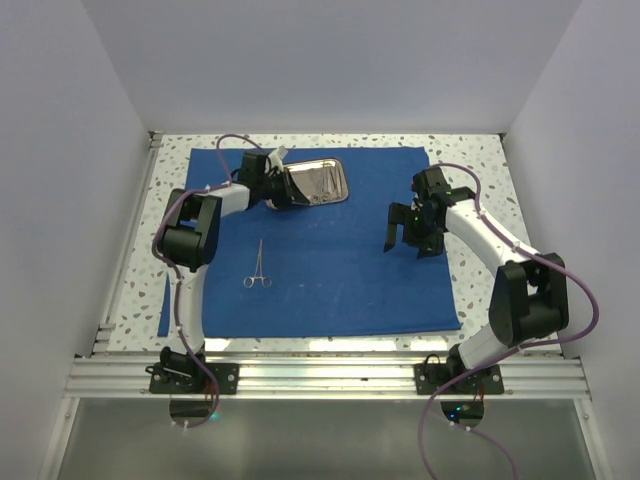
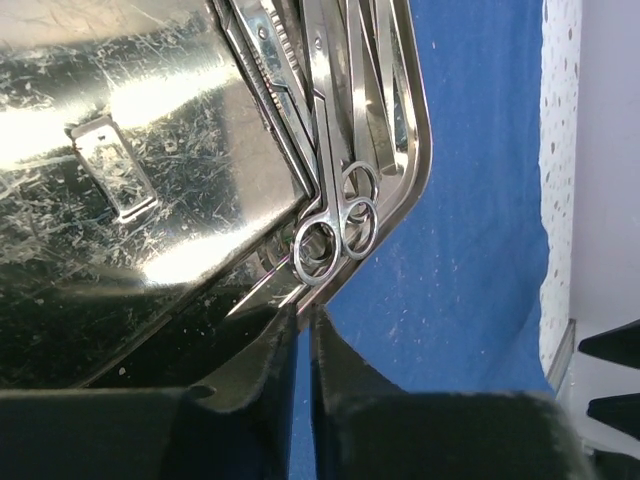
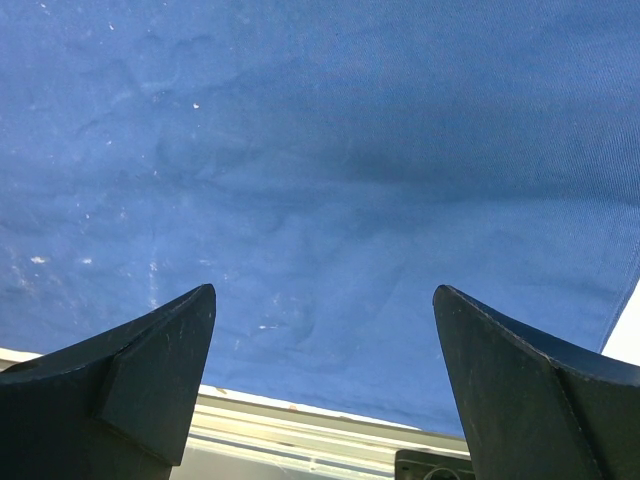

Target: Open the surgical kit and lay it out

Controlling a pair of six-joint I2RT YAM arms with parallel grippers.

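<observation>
A metal tray lies at the back of the blue cloth. Several steel instruments with ring handles lie bunched at its right end in the left wrist view. Beside them is a shiny metal surface with a small rectangular fitting; whether this is a lid or the tray floor I cannot tell. My left gripper is at the tray's near edge, close to the rings, its fingertips a narrow gap apart and nothing seen between them. One ring-handled instrument lies alone on the cloth. My right gripper is open and empty over bare cloth.
The blue cloth is clear across its middle and right. Speckled table surface shows around it, with a metal rail along the front. The left arm reaches over the cloth's left side.
</observation>
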